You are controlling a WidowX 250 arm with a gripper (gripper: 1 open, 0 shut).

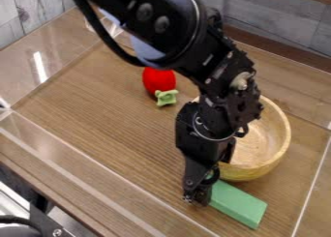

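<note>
The black gripper (196, 188) reaches down beside a tan bowl (270, 144), over the left end of a mint-green block (239, 207) lying flat on the wooden table. Its body covers the bowl's left part. Whether the fingers are open or shut on the block is hard to tell. A red round object (159, 78) and a small light-green piece (165, 97) lie behind, left of the arm.
The wooden table (77, 115) is clear on the left and along its back-left part. A wall (285, 14) runs behind it. A dark curved object (19, 224) is at the bottom-left corner.
</note>
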